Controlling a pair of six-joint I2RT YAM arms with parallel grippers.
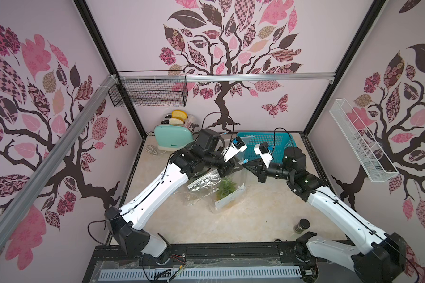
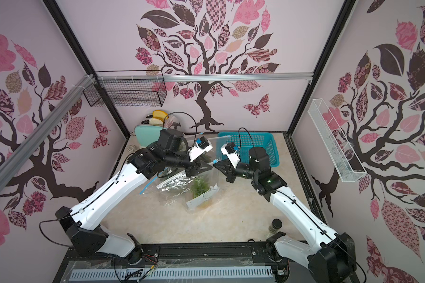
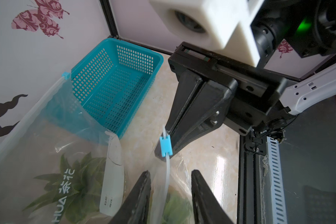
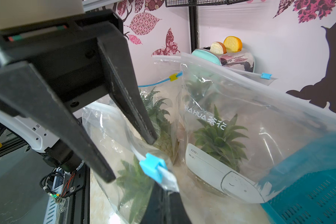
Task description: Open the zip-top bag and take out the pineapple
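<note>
A clear zip top bag [image 3: 162,194] stands upright with its zip edge passing between the fingers of my left gripper, which is open. At that edge's end sits a blue slider [image 3: 165,146]. Just behind the slider, my right gripper is shut with the bag's thin top corner at its fingertips. Green pineapple leaves [image 4: 132,188] show through the bag's wall; the fruit's body is hard to make out. From above, the leaves [image 1: 225,187] lie below my left gripper [image 1: 230,170], close by my right gripper [image 1: 248,164].
Another clear bag [image 4: 265,123] with a pineapple stands alongside, and one with a yellow slider [image 4: 173,77] is behind. A teal basket [image 1: 264,137] is at the back, a toaster [image 1: 173,136] back left. A dark-lidded jar [image 1: 301,225] stands front right. The front table is otherwise clear.
</note>
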